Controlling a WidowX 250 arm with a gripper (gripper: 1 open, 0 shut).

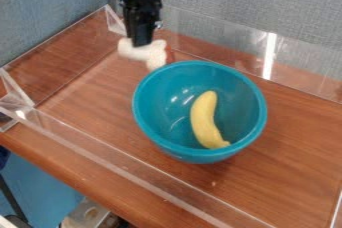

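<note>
My gripper (142, 34) hangs at the top centre of the camera view, above and behind the teal bowl (164, 89). A white object (142, 53) is just below its fingertips; I cannot tell whether it is held or lies behind them on the wooden surface. A yellow banana (206, 120) lies inside the bowl.
Clear plastic walls (285, 57) border the wooden surface (277, 179). The left of the surface and the area right of the bowl are clear. A blue area with metal parts is beyond the lower left edge.
</note>
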